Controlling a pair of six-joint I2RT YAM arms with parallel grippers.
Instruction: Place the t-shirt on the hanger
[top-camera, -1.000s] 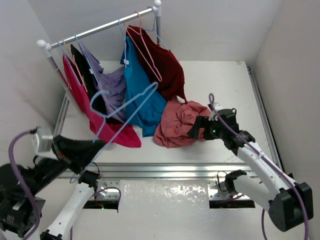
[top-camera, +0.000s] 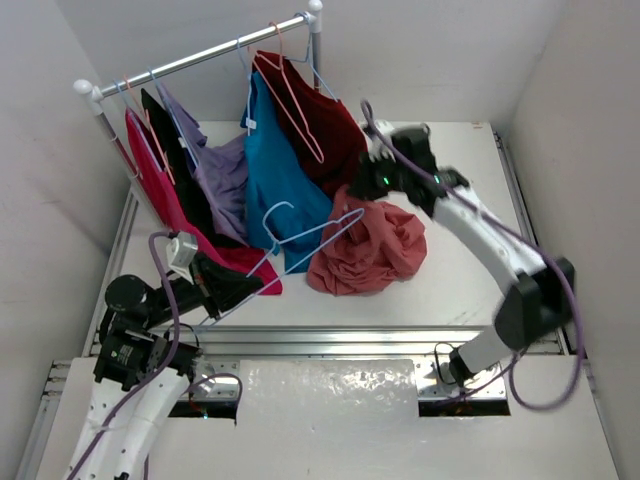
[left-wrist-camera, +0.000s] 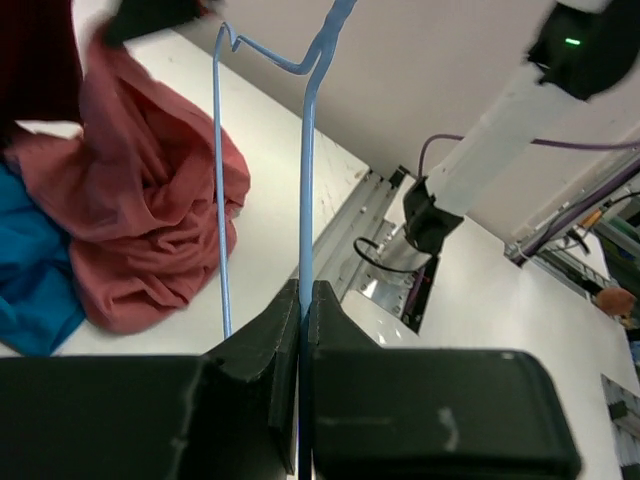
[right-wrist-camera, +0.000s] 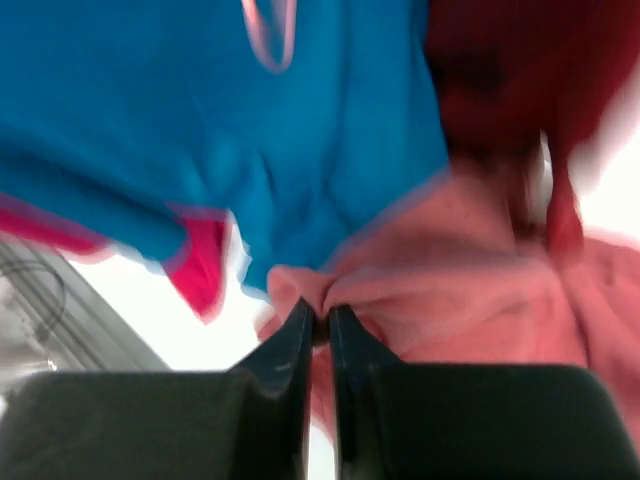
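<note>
The salmon-pink t shirt (top-camera: 375, 250) lies crumpled on the white table, part of it pulled up toward my right gripper (top-camera: 358, 186). In the right wrist view, which is blurred, that gripper's fingertips come almost together with a fold of pink cloth (right-wrist-camera: 430, 300) pinched at them. My left gripper (top-camera: 254, 285) is shut on a thin light-blue hanger (left-wrist-camera: 308, 190), whose hook and arms reach over the table in front of the shirt. The hanger is bare, and its far end passes above the shirt's left side in the top view.
A metal rack (top-camera: 210, 58) at the back left carries several garments, among them a blue one (top-camera: 285, 190) and a dark red one (top-camera: 325, 130) beside the shirt. Free table (top-camera: 470, 170) shows at the right.
My right gripper has moved back and left, lifting part of the shirt. The left gripper has carried the hanger rightward toward the shirt.
</note>
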